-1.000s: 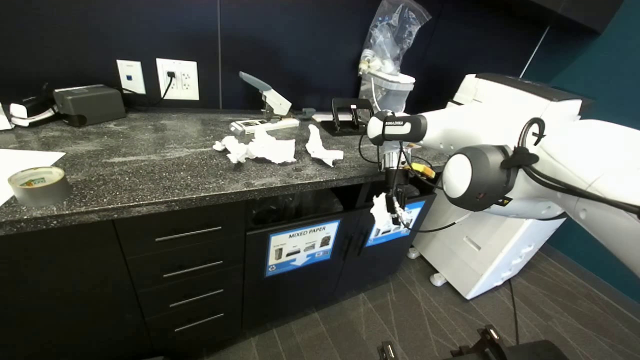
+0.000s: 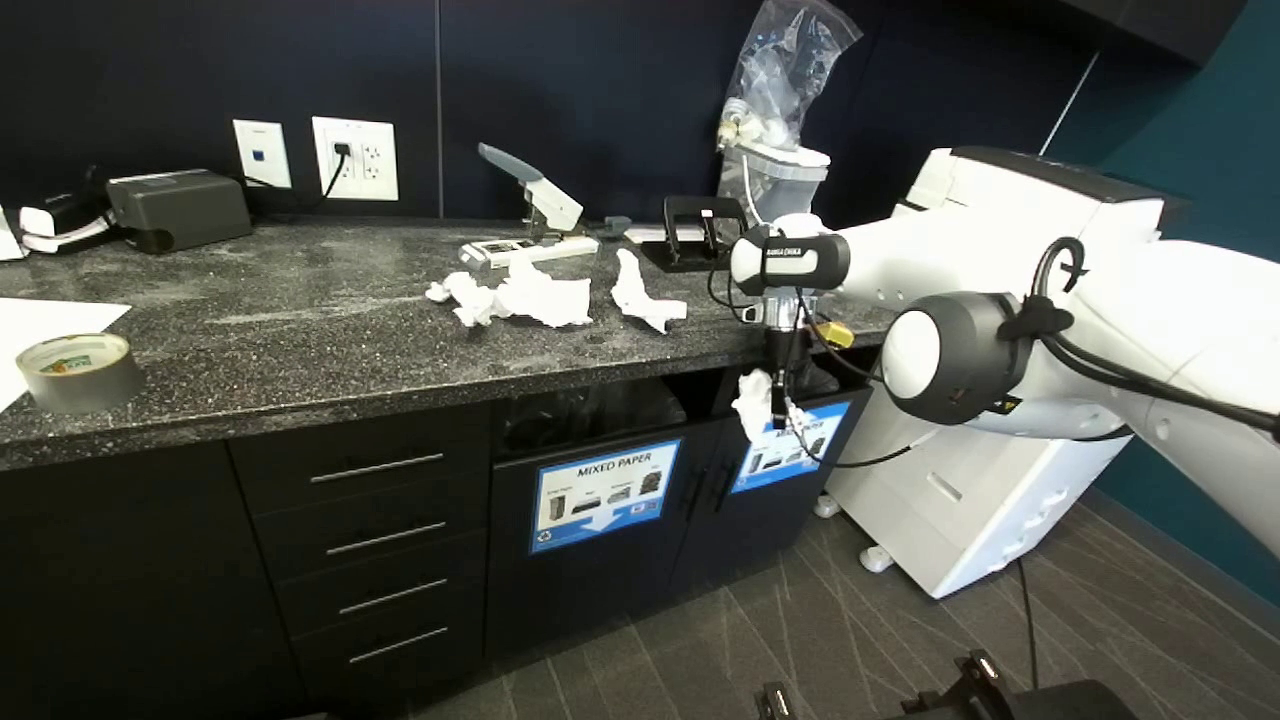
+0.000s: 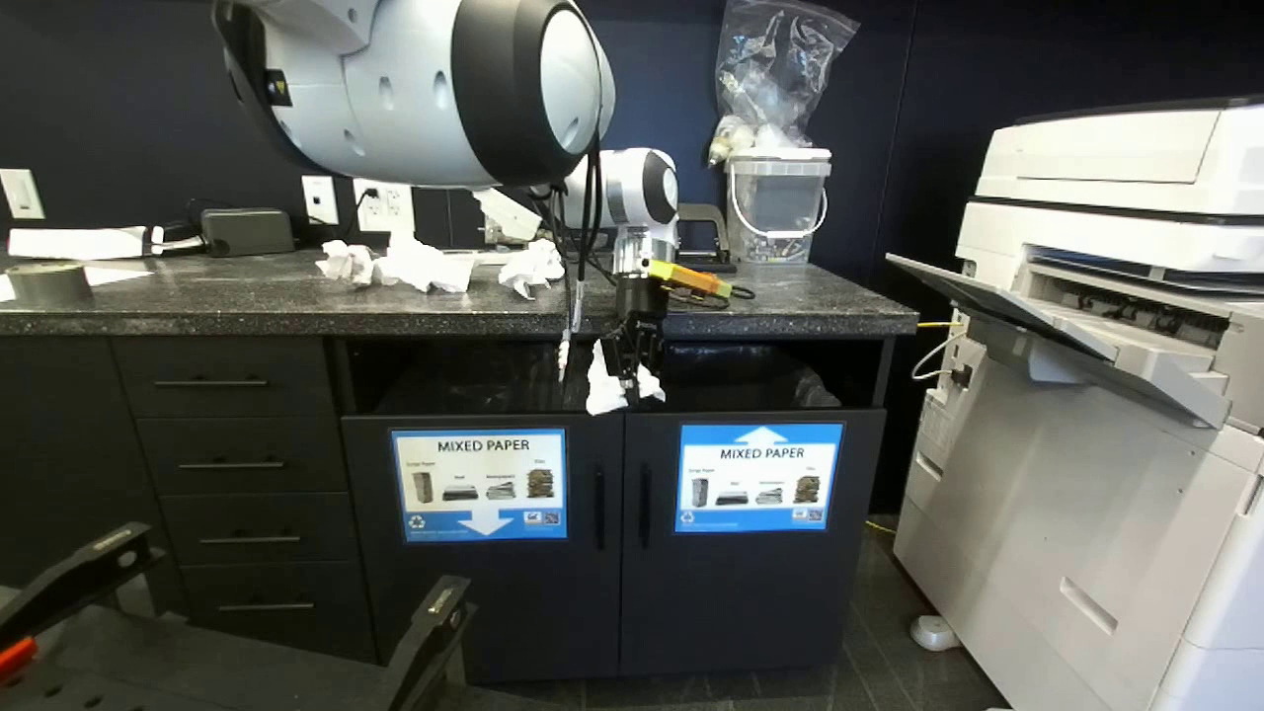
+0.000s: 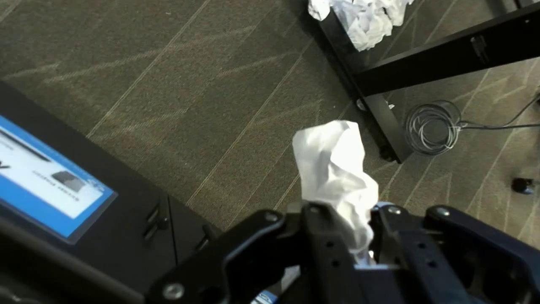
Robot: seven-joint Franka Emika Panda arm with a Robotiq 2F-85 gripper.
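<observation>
My gripper (image 3: 631,381) points down in front of the counter, shut on a crumpled white paper (image 4: 336,167). In the wrist view the paper sticks out past the fingers, over the carpet. The second exterior view shows it near the top edge of the doors, in front of the open slots; its exact distance from them is hard to tell. Other crumpled white papers (image 2: 546,294) lie on the counter. A separate piece (image 2: 644,295) rests to their right. Below the counter, two bins (image 3: 741,379) with dark liners sit behind doors bearing "MIXED PAPER" signs (image 3: 480,486).
On the counter (image 2: 300,348) are a stapler (image 2: 546,210), a tape roll (image 2: 79,370), a yellow tool (image 3: 690,278) and a lidded bucket (image 3: 776,201). A white printer (image 3: 1090,355) stands to the right. More crumpled paper (image 4: 367,23) shows beyond a black frame in the wrist view.
My gripper has shifted slightly left and up in the first exterior view, carrying the paper with it. The papers on the counter have stayed where they were.
</observation>
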